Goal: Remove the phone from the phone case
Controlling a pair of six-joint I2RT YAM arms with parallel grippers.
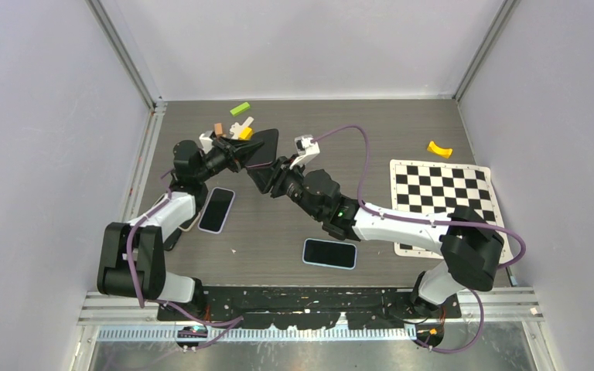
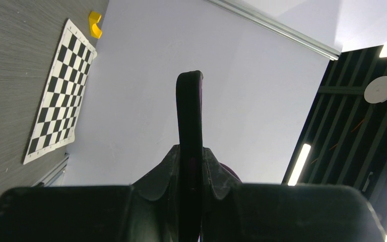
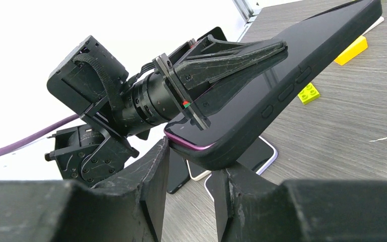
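A dark phone in a black case (image 1: 266, 143) is held up off the table between my two grippers. In the left wrist view the cased phone (image 2: 189, 113) stands edge-on, and my left gripper is shut on its two faces. A thin pink strip shows along the screen's lower end, inside the rim of the case (image 3: 277, 106). My right gripper is at that lower end, its fingers (image 3: 153, 186) apart, one on either side of the case corner. Whether both fingers press on the case cannot be told.
Phones lie on the table below: three beside or partly under the left arm (image 1: 216, 210), one at the front middle (image 1: 329, 253). A checkerboard (image 1: 450, 168) and a yellow piece (image 1: 439, 150) are at the right. Toy blocks (image 1: 240, 109) lie at the back left.
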